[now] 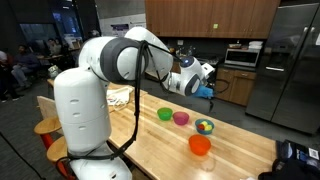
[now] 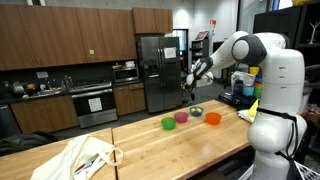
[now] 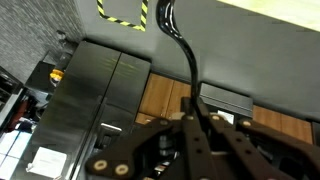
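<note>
My gripper is shut on a dark, glossy, slender object (image 3: 178,40) in the wrist view; it runs up out of the frame, and its far end is hidden. In exterior view 1 the arm's wrist (image 1: 190,75) hangs in the air beyond the bowls, clear of the table. On the table (image 1: 165,155) stand a green bowl (image 1: 165,114), a pink bowl (image 1: 181,118), a bowl with colourful contents (image 1: 204,126) and an orange bowl (image 1: 200,146). These contents are too small to make out.
Behind the table are a tall fridge (image 2: 165,70), a stove (image 2: 95,103) and wooden cabinets (image 2: 85,35). A white cloth (image 2: 85,155) lies on the table's left side in exterior view 2. Around the orange bowl, the tabletop is largely bare.
</note>
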